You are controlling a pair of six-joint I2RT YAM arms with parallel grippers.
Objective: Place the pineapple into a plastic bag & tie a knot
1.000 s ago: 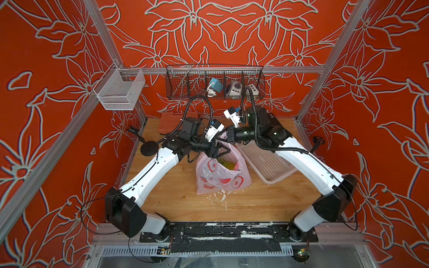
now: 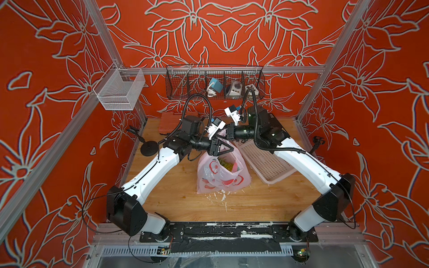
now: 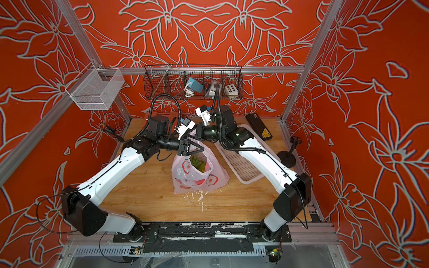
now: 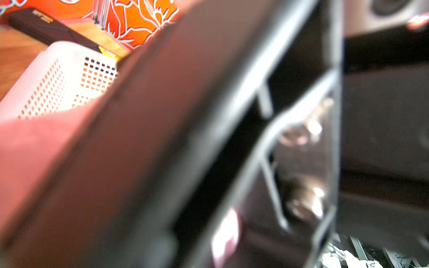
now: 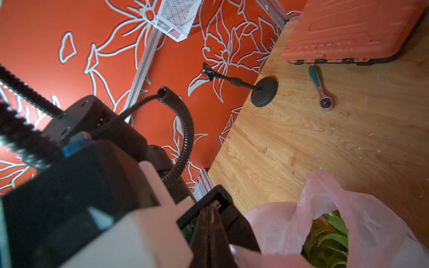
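The pink plastic bag (image 2: pixel 223 174) with red prints stands upright on the table. Green pineapple leaves (image 5: pixel 328 239) show through its mouth; the fruit's body is mostly hidden inside. In the top left view, my left gripper (image 2: pixel 227 147) is over the bag's mouth with its fingers part open. Its own black parts fill most of the left wrist view, so I cannot tell what lies between them. My right gripper (image 2: pixel 227 132), close beside and slightly behind the left, is shut. In the right wrist view, pink film of the bag runs up to its fingers (image 5: pixel 207 236).
A white perforated basket (image 2: pixel 272 167) stands right of the bag, with a black box (image 3: pixel 258 126) behind it. An orange case (image 5: pixel 353 31), a ratchet (image 5: pixel 322 91) and a black stand (image 5: pixel 264 91) are behind and left. The front table is clear apart from white scraps.
My left gripper has shifted slightly over the bag's mouth. The bag's mouth has changed shape a little, its near rim drawn up. The right gripper has barely moved.
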